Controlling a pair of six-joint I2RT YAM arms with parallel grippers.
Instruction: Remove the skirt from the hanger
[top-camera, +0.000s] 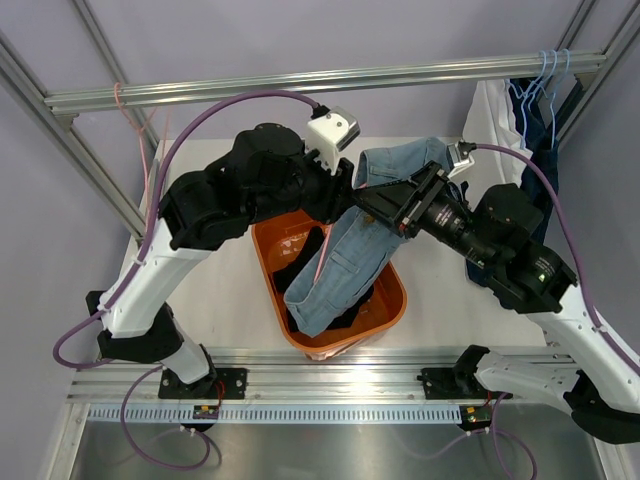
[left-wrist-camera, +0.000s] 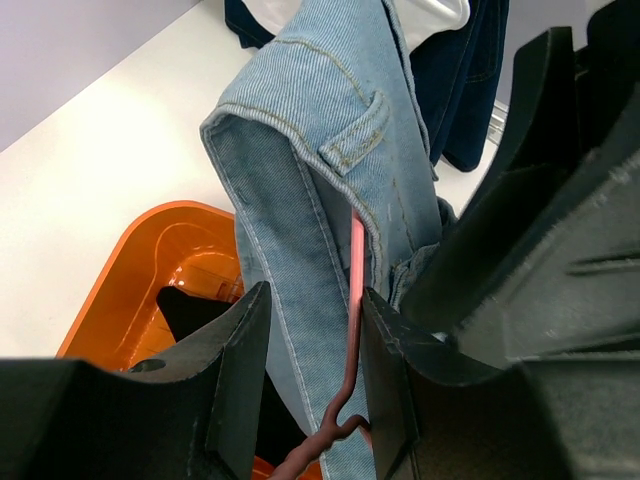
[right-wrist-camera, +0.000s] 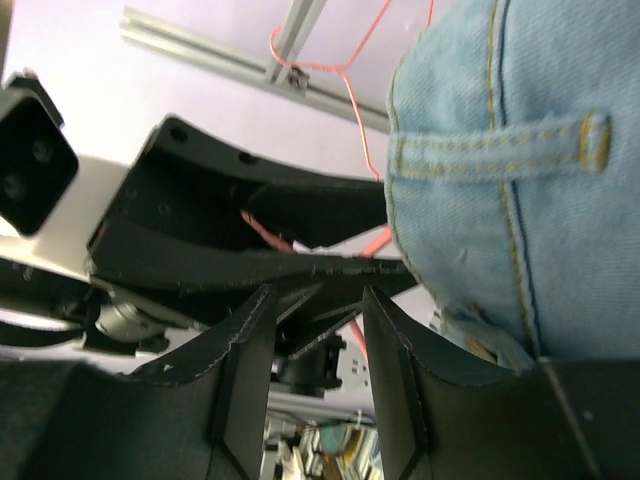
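The light denim skirt (top-camera: 340, 275) hangs over the orange bin, draped on a pink hanger (left-wrist-camera: 355, 270). My left gripper is shut on the hanger, whose pink wire passes between its fingers. My right gripper is beside the left one at the upper part of the skirt, its fingers part open in the right wrist view, with the denim just beyond them; whether cloth lies between them is unclear. The two grippers overlap in the top view.
The orange bin (top-camera: 393, 305) holds dark cloth. Blue hangers with white and navy garments (top-camera: 492, 120) hang at the rail's right end; empty pink hangers (top-camera: 142, 140) hang at the left. The white board is clear around the bin.
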